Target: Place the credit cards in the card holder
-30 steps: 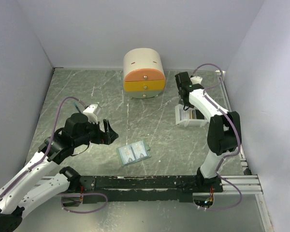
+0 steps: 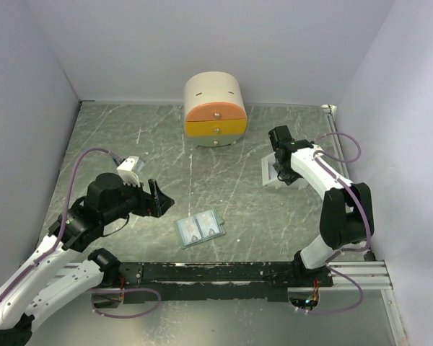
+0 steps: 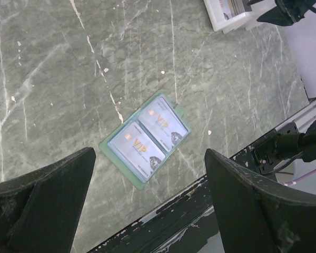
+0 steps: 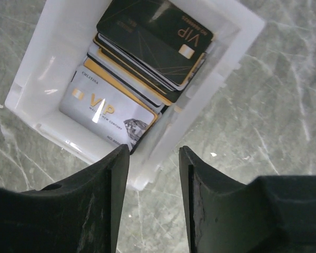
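A white box (image 4: 26,89) of credit cards stands at the right, with a silver VIP card (image 4: 102,110) and several black cards (image 4: 152,42) in it. My right gripper hangs over the box's near edge, part open, nothing visible between its fingers. The green card holder (image 2: 199,228) lies at the front middle, two silver VIP cards (image 3: 162,123) showing in it. My left gripper (image 2: 159,198) is open and empty, above and left of the holder; in the left wrist view its fingers frame the holder from above.
A cream cabinet (image 2: 215,94) with orange, yellow and green drawers stands at the back middle. The table (image 2: 130,122) is clear around the holder. Grey walls border the sides and back.
The right arm has shifted right and slightly toward the front over the white box, its wrist at a changed angle. The left arm is nearly unchanged.
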